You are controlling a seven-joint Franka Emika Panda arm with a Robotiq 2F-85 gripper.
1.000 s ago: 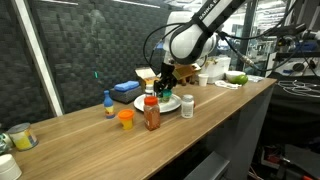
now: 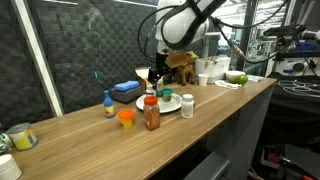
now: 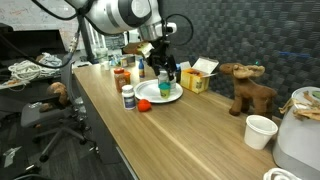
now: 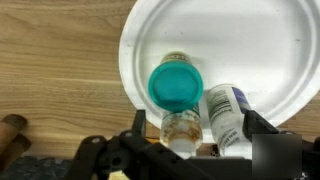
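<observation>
A white plate (image 2: pixel 173 103) lies on the wooden counter; in the wrist view the plate (image 4: pixel 250 45) fills the upper right. On it are a green round cup or lid (image 4: pixel 175 86), a small clear jar with brownish contents (image 4: pixel 182 130) and a white labelled bottle (image 4: pixel 228 115). My gripper is open, its fingers apart on either side of the jar and bottle, gripping neither. In the first exterior view the gripper (image 2: pixel 156 76) hangs just above the plate, with the green piece (image 2: pixel 167 92) resting below it.
In front of the plate stand a red-lidded jar (image 2: pixel 151 113) and a white-lidded jar (image 2: pixel 187 106). An orange cup (image 2: pixel 126 118) and a blue bottle (image 2: pixel 108 104) are to the left. A red tomato-like object (image 3: pixel 144 105) sits near the plate. The near counter in the second exterior view is largely clear.
The arm has risen, lifting my gripper away from the plate. The green piece stays on the plate.
</observation>
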